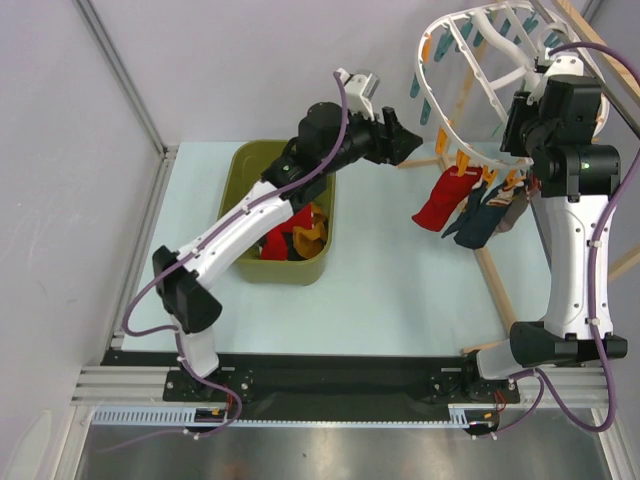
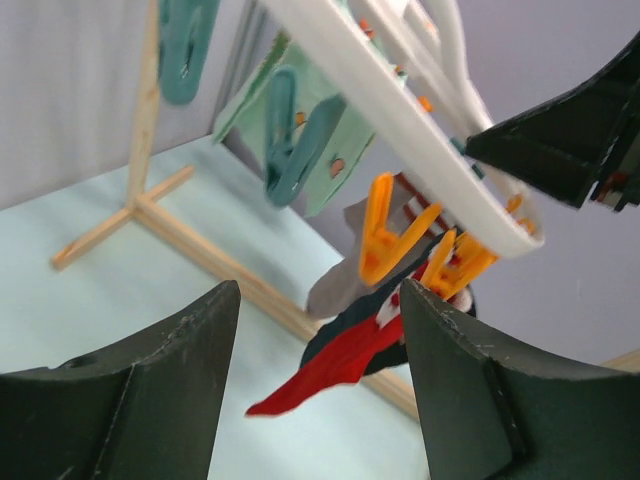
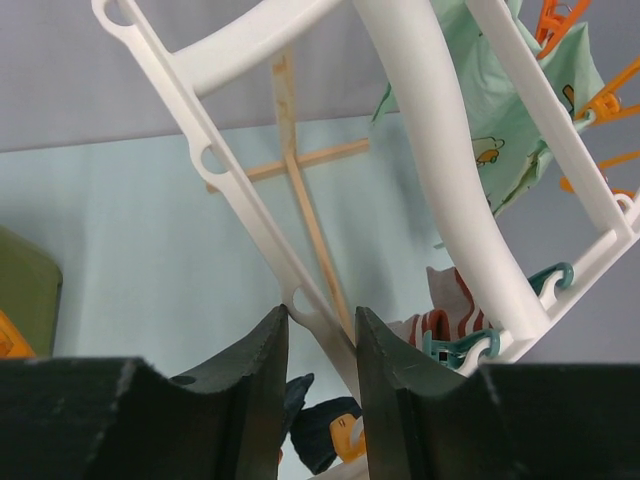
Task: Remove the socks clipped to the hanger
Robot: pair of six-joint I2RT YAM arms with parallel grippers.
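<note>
The white clip hanger hangs at upper right, with a red sock, a navy sock and a greyish sock below it, held by orange clips. My left gripper stands open left of the hanger, empty, its fingers in front of the socks in the left wrist view. My right gripper is at the hanger, its fingertips close together at the white rim; whether it grips the rim is unclear.
A green bin with red and yellow cloths stands left on the pale table. A wooden frame stands at the right around the hanger. The table's middle is clear.
</note>
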